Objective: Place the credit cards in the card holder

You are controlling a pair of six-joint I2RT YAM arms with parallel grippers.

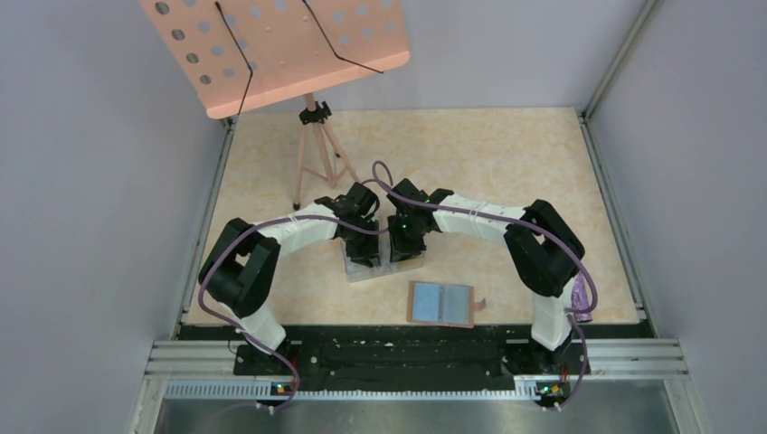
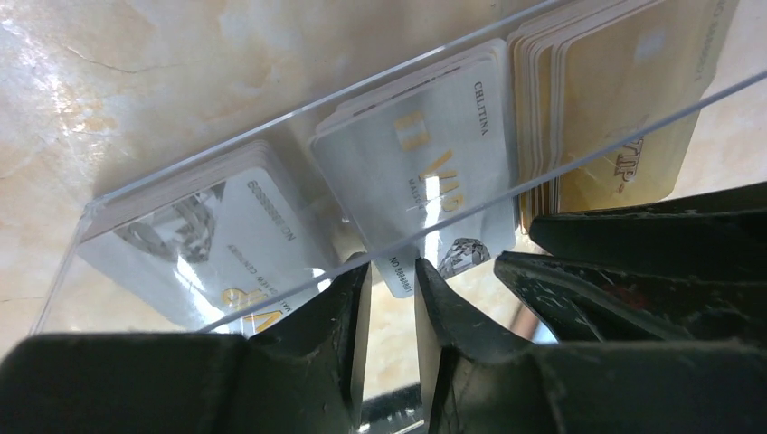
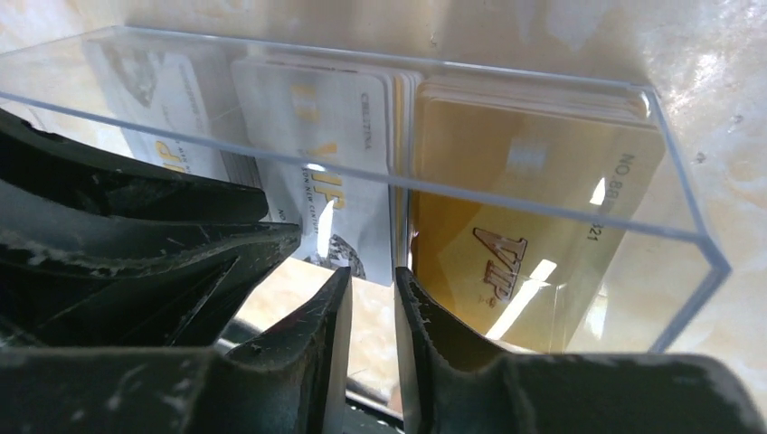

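Note:
A clear acrylic box holding silver and gold card stacks sits mid-table under both arms. My left gripper is over its wall at the middle silver stack, fingers a little apart with no card between them. My right gripper is at the boundary between the silver stack and the gold stack, fingertips slightly apart; whether anything is between them is unclear. The card holder, an open blue-paged booklet, lies at the front, right of the box.
A pink easel stands at the back left. A purple object lies at the right front edge. The back right of the table is clear.

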